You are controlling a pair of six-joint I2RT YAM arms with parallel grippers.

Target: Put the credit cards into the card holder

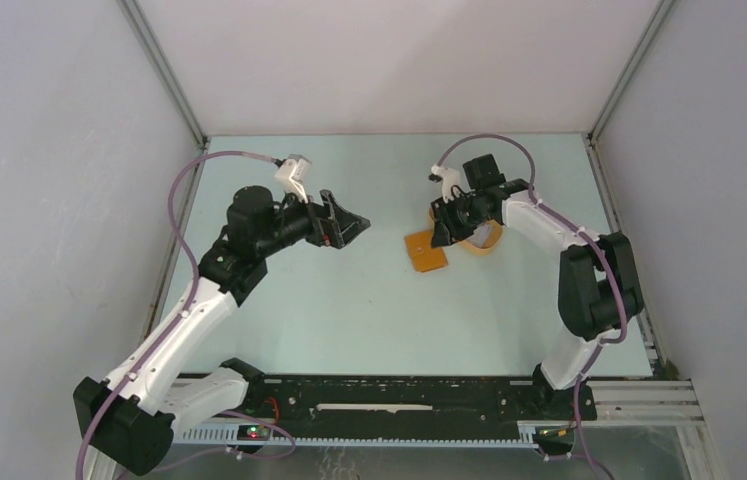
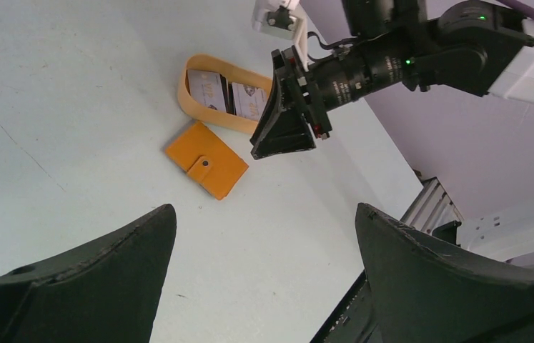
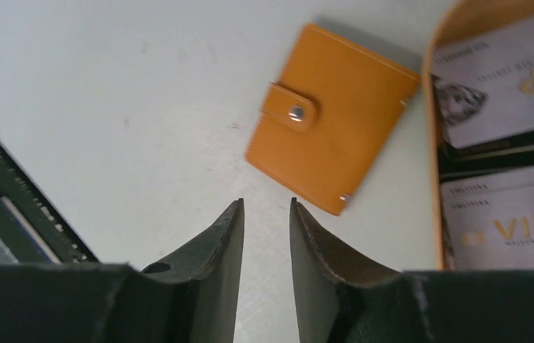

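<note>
An orange card holder with a snap flap lies flat on the table. Beside it, an oval tan tray holds white VIP cards. My right gripper hangs over the holder and the tray's near side; its fingers are closed to a narrow gap in the right wrist view, with nothing clearly visible between them. My left gripper is open above the table, left of the holder, with empty space between its wide fingers.
The table is clear at the front and back left. Pale walls surround it, and a dark rail runs along the front edge.
</note>
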